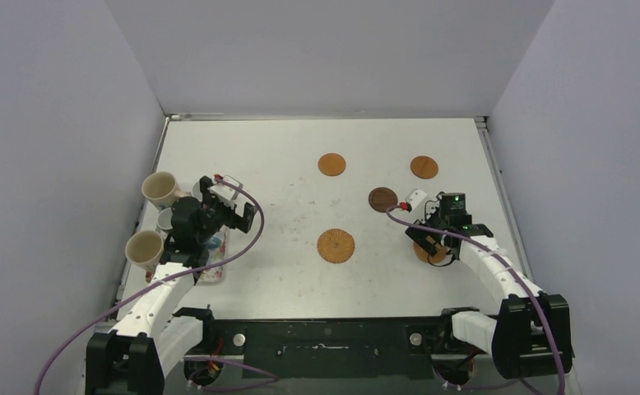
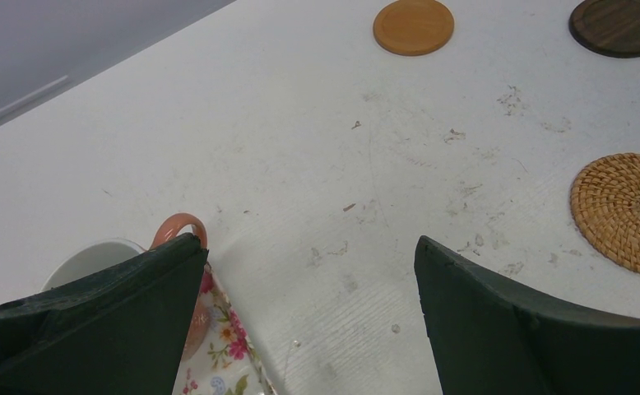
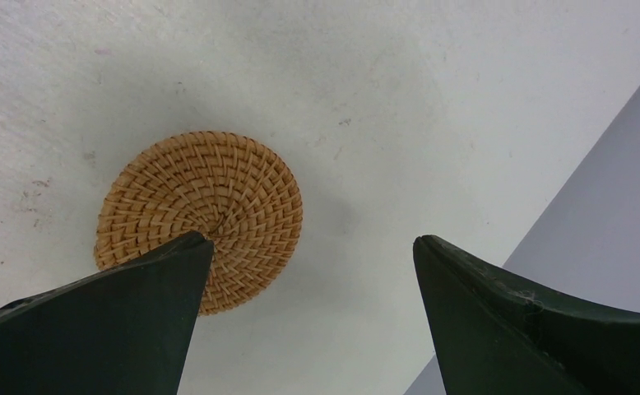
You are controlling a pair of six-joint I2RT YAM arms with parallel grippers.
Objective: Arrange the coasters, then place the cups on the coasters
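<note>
Several cups stand crowded at the left edge of the table, among them a cream cup (image 1: 160, 188) and another cream cup (image 1: 144, 248). In the left wrist view a white cup (image 2: 95, 257) with a pink handle is partly covered by a finger. My left gripper (image 1: 238, 219), open and empty, is over the table just right of the cups. Over a woven coaster (image 3: 243, 189) at the right front hovers my right gripper (image 1: 426, 239), also open with nothing between its fingers. The right arm hides part of that coaster from above.
Other coasters lie flat: a woven one (image 1: 336, 246) at mid-front, a dark one (image 1: 382, 199), and plain wooden ones at the back (image 1: 331, 164) and back right (image 1: 424, 167). A floral tray (image 2: 233, 362) sits under the left arm. Centre table is free.
</note>
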